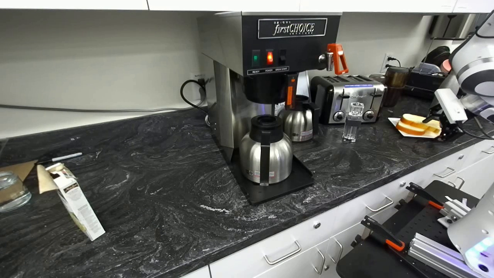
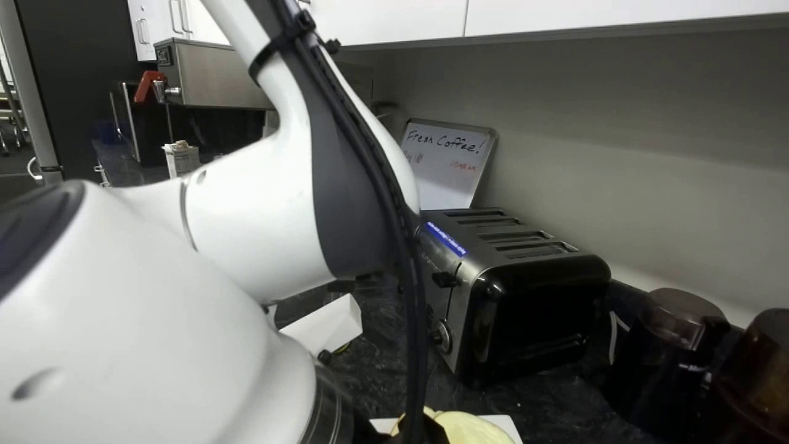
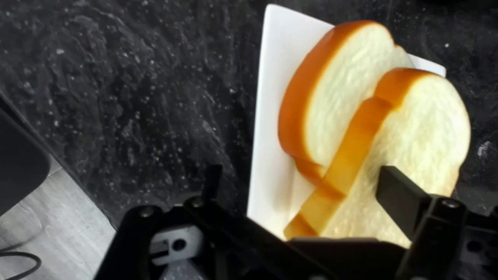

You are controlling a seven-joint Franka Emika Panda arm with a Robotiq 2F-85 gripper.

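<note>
Two thick slices of white bread with brown crusts lie overlapping on a white plate (image 3: 272, 107) in the wrist view. The farther bread slice (image 3: 355, 84) leans partly under the nearer bread slice (image 3: 427, 130). My gripper stands open at the near end of the plate. Its right finger (image 3: 402, 200) appears over the nearer slice, and its left finger (image 3: 213, 182) is beyond the plate's left edge. Whether either finger touches anything is unclear. In exterior view 1, the black gripper covers the plate's right end; exterior view 2 mostly hides the gripper behind the arm.
A four-slot toaster (image 1: 348, 99) stands left of the plate, with a clear glass or plastic container (image 1: 353, 122) before it. Further left is a coffee maker (image 1: 291, 44) with a steel carafe (image 1: 266, 155). Dark pitchers (image 2: 669, 348) stand beyond the toaster. The counter before the toaster has a clear container on it.
</note>
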